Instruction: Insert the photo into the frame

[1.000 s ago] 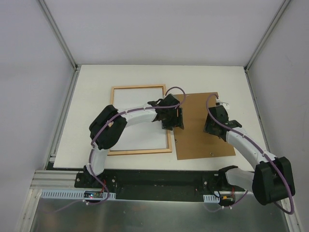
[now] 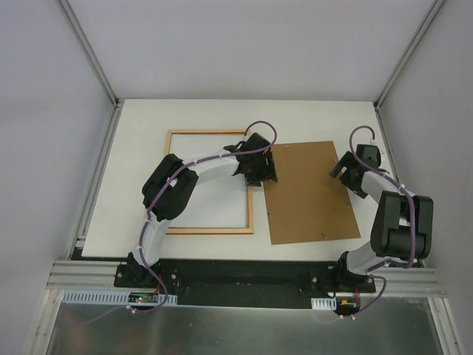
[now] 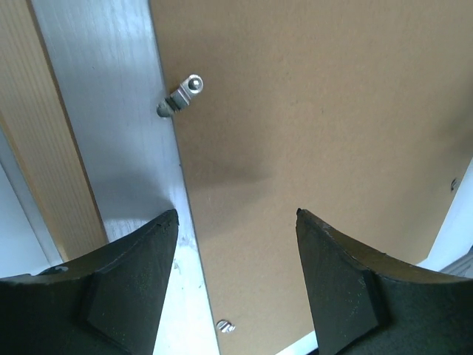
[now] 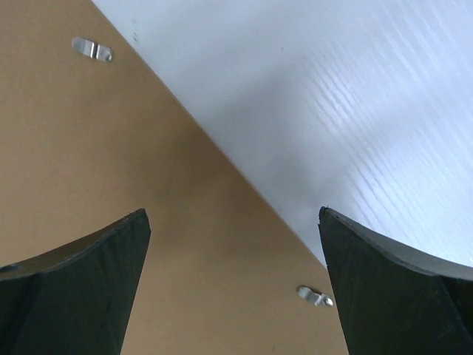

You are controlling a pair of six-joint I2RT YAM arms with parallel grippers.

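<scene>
A wooden frame (image 2: 211,231) with a white inside lies left of centre on the table. To its right, a narrow gap away, rests the flat brown backboard (image 2: 307,211), with small metal clips (image 3: 185,95) along its edges. No separate photo can be made out. My left gripper (image 2: 267,180) is over the gap between frame and board; in its wrist view the open fingers (image 3: 140,259) straddle the board's left edge, nothing held. Above the board's right edge, my right gripper (image 2: 347,176) stands open and empty, its fingers (image 4: 111,274) wide apart.
Bare white table (image 2: 310,122) stretches behind the frame and the board. Grey walls (image 2: 443,111) close off the sides, the right one near my right arm. A dark strip (image 2: 236,281) runs along the front.
My right gripper has moved right, from over the board to its right edge. The frame has shifted slightly left, widening the gap to the board; the left gripper has moved slightly left too.
</scene>
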